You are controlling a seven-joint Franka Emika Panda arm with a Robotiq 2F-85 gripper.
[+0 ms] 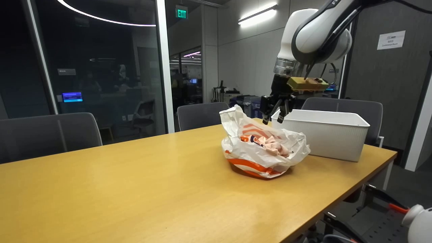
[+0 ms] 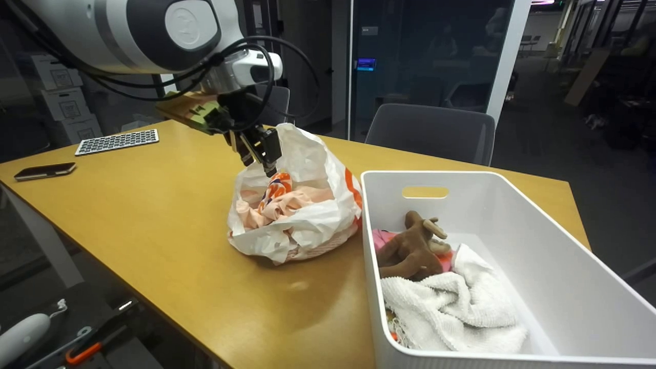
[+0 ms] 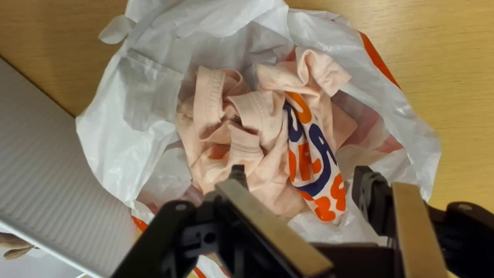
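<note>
A white plastic bag (image 1: 259, 158) with orange stripes stands with its mouth spread on the table. Inside it lies a crumpled pale pink cloth (image 3: 264, 134) with orange and navy lettering, seen from above in the wrist view. My gripper (image 1: 273, 118) hangs above the bag; its fingers are parted with nothing between them. In the wrist view the two fingertips (image 3: 363, 178) are spread over the near part of the cloth, and no contact shows. A white bin (image 2: 535, 246) beside the bag holds a brown plush toy (image 2: 415, 249) and a white towel (image 2: 458, 301).
The bin's ribbed wall (image 3: 60, 166) rises close to one side of the bag. A keyboard (image 2: 117, 141) and a dark phone-like object (image 2: 45, 172) lie on the table (image 1: 141, 186), which has wide bare room away from the bin.
</note>
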